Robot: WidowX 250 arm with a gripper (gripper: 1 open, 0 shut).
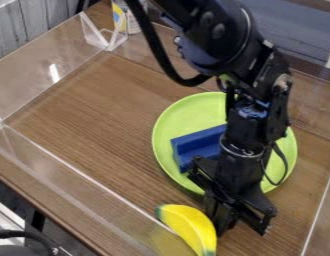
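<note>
My black gripper (224, 205) is low at the lower right, just right of a yellow banana (189, 226) near the table's front edge. Its fingers look shut, with nothing clearly between them; their tips are partly hidden. Behind the gripper lies a green plate (173, 122) holding a blue block (192, 144), both partly hidden by the arm.
The wooden table (88, 125) is clear to the left, bordered by transparent plastic walls. A can (125, 18) stands at the back left. A dark cable shows at the lower left.
</note>
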